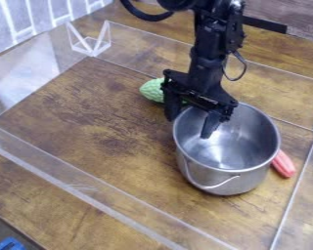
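Note:
A large steel pot (pixel 230 158) with a wire handle stands right of centre on the wooden table. The black gripper (pixel 199 115) hangs over its back-left rim, fingers pointing down at or into the pot; whether it is open or shut is unclear. A green textured object (pixel 153 89) lies behind the pot, partly hidden by the gripper. A red object (pixel 284 163) lies beside the pot on the right.
Clear plastic sheets (pixel 28 68) edge the table at the left and front. The left part of the wooden table (pixel 94 127) is bare. A blue object (pixel 9 244) sits at the bottom-left corner.

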